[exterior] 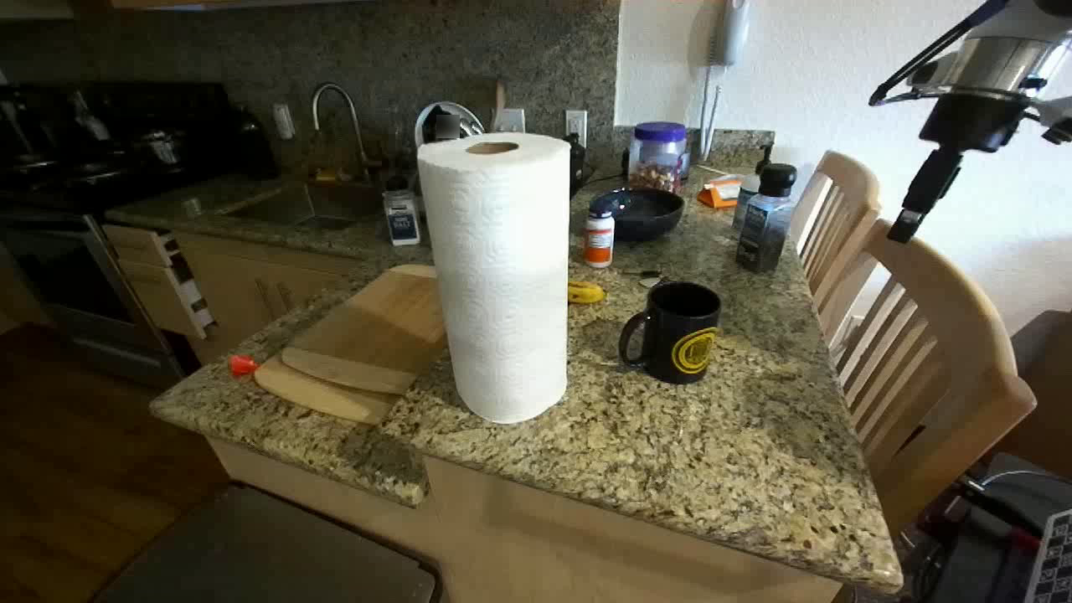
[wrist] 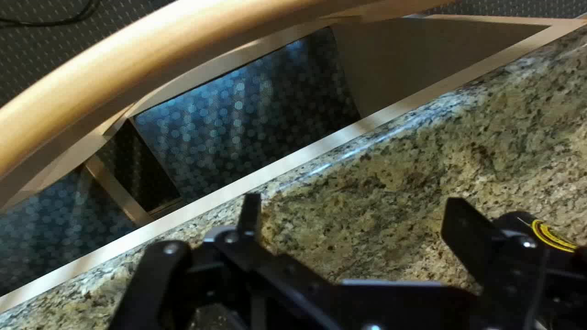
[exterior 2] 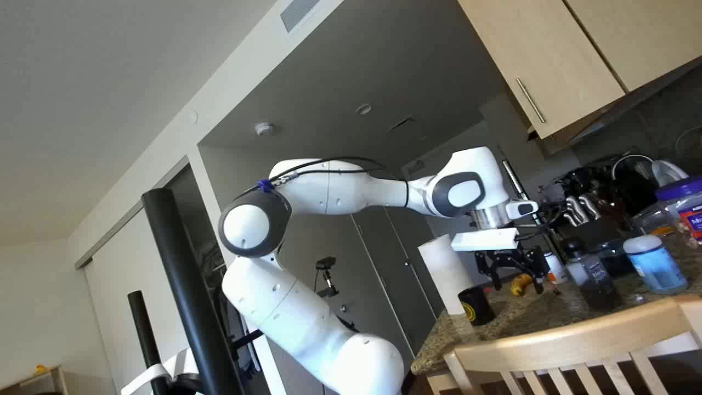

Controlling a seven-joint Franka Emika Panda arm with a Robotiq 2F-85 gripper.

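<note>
My gripper is open, with only bare granite counter seen between its spread fingers in the wrist view. From the side it hangs well above the counter's chair edge, and its fingers [exterior: 925,191] point downward. A black mug [exterior: 683,332] with a yellow emblem stands upright on the counter, its handle toward the paper towel roll. Part of that mug [wrist: 545,233] shows beyond the right finger in the wrist view, partly hidden by it. The white paper towel roll [exterior: 507,281] stands upright near the counter's front.
Wooden chairs [exterior: 925,352] line the right edge. Cutting boards [exterior: 367,342] lie left of the roll. A banana [exterior: 585,291], a pill bottle [exterior: 599,239], a dark bowl [exterior: 640,213], a dark-capped bottle [exterior: 766,223] and a purple-lidded jar [exterior: 658,157] stand farther back. The front right counter is clear.
</note>
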